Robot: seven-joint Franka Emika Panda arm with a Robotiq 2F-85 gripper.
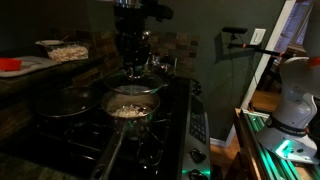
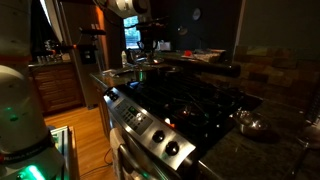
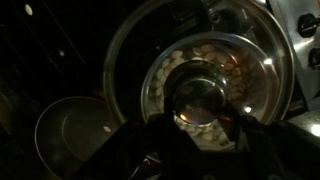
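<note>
A clear glass lid (image 1: 140, 82) hangs a little above and behind a pan (image 1: 146, 115) on the stove. My gripper (image 1: 133, 68) is shut on the lid's knob, which shows as a dark round shape in the middle of the wrist view. Through the glass lid (image 3: 113, 60), the pan and its pale, bean-like pieces (image 3: 225, 65) are visible below. The pan's long handle (image 1: 110, 155) points toward the front. The exact contact between my fingers and the knob is dark and hard to make out.
A dark frying pan (image 1: 68, 102) sits left of the pan. On the ledge behind are a bowl of food (image 1: 68, 52) and a red item (image 1: 10, 64) on a tray. A metal bowl (image 2: 251, 123) stands on the counter beside the stove.
</note>
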